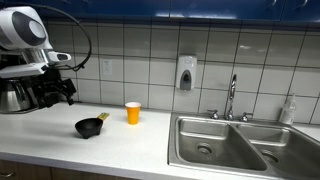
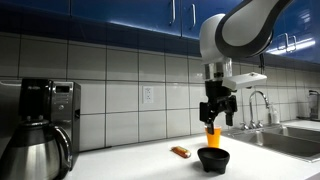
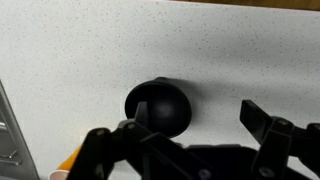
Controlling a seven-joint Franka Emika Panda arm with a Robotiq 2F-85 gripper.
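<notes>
A small black bowl rests upright on the white counter, and no contents show in it. Above and to its left in exterior view 1, my gripper hangs in the air, fingers pointing down. The wrist view shows the gripper open, its two fingers wide apart with counter and part of the black bowl visible between the tips. The bowl appears beneath the left finger there, partly covered by it. In exterior view 2 the gripper is clear of the bowl, with a gap of air between.
An orange cup stands right of the bowl. Behind the bowl lies a small yellow-brown item. A double sink with a faucet occupies the right. A coffee maker is at the left. Counter between cup and sink is bare.
</notes>
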